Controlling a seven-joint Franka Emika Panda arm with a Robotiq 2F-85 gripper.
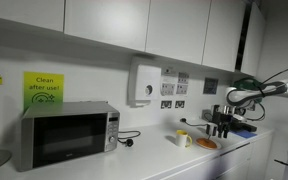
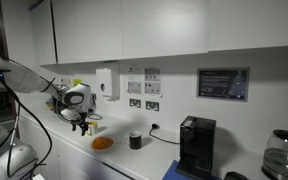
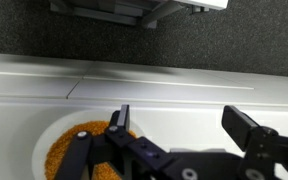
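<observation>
My gripper is open in the wrist view, its two dark fingers wide apart with nothing between them. Below it runs the front edge of the white counter (image 3: 214, 119), with dark floor beyond. A white plate (image 3: 46, 140) bearing an orange, grainy heap (image 3: 59, 155) lies at the lower left of that view, partly hidden by the gripper. In exterior view 1 the orange heap (image 1: 206, 143) sits on the counter, near a yellow-and-white mug (image 1: 182, 139). Exterior view 2 shows my gripper (image 2: 83, 130) above the counter, left of the orange heap (image 2: 102, 142).
A microwave (image 1: 69, 134) stands at the counter's left in exterior view 1. A dark mug (image 2: 135, 140), coffee machine (image 2: 196, 148) and glass jug (image 2: 282, 155) stand right of the plate in exterior view 2. Cabinets (image 2: 154, 28) hang overhead. Bare counter lies between microwave and mug.
</observation>
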